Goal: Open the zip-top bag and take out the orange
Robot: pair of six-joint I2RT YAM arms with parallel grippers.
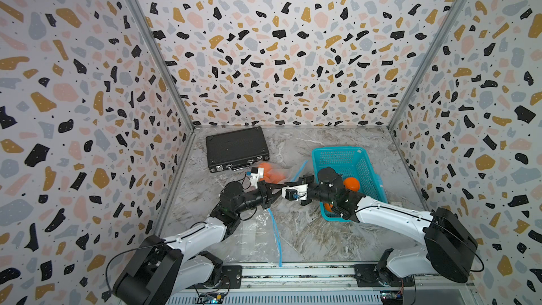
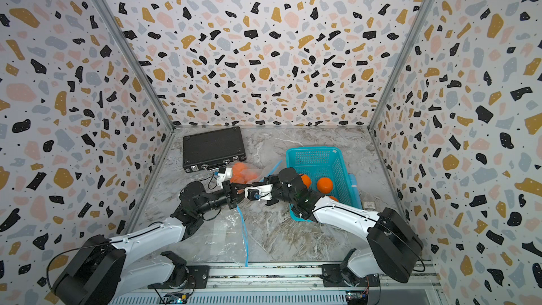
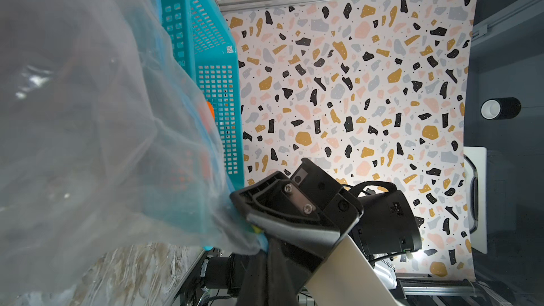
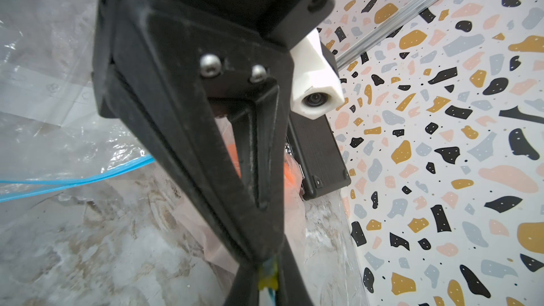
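The translucent zip top bag [image 3: 85,107], with orange fruit [image 1: 265,168] showing through it, lies between my arms behind the grippers. Its blue edge runs toward the fingers, which meet at the middle. My right gripper is shut on the bag's blue zip edge, a small yellow piece showing there. My left gripper [image 1: 274,189] is shut, its tips right beside the right one's; whether bag film is between them is hidden. In the left wrist view the bag fills much of the left side, close to the camera.
A turquoise basket [image 1: 361,158] with oranges stands at the right. A black briefcase [image 1: 236,145] lies at the back left. A flat clear bag with a blue strip [image 2: 244,237] lies at the front left. The back middle of the table is clear.
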